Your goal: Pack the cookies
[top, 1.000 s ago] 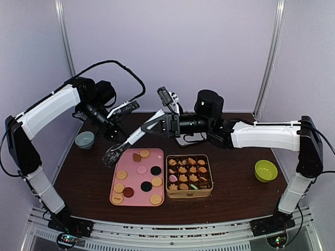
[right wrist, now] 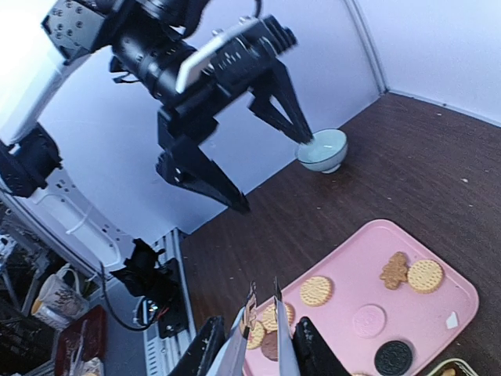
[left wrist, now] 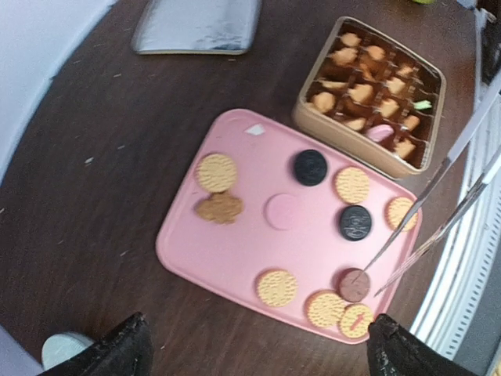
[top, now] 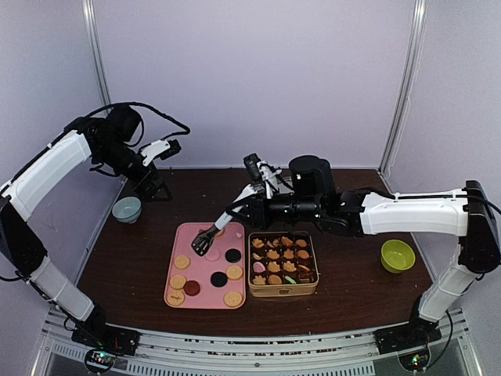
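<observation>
A pink tray (left wrist: 246,243) holds flat round cookies in cream, black, pink and brown, and a leaf-shaped brown cookie (left wrist: 219,207). Right of it stands a tin (top: 283,288) with compartments filled with small cookies. My left gripper (top: 153,188) hangs open in the air at the upper left, beyond the tray's corner, nothing between its fingers. My right gripper (top: 205,241) is over the upper middle of the tray, holding tongs whose long arms point down-left and slightly apart in the left wrist view; I see nothing held between their tips.
A pale blue bowl (top: 127,209) is at the left, a green bowl (top: 398,256) at the right. A silver flat tray (left wrist: 196,27) lies behind the tin, mostly hidden in the top view. The table's back-left area is clear except for the pale blue bowl.
My left arm has drawn back up and to the left. My right gripper has moved rightward over the tray and lower at the wrist, its fingertips now farther right.
</observation>
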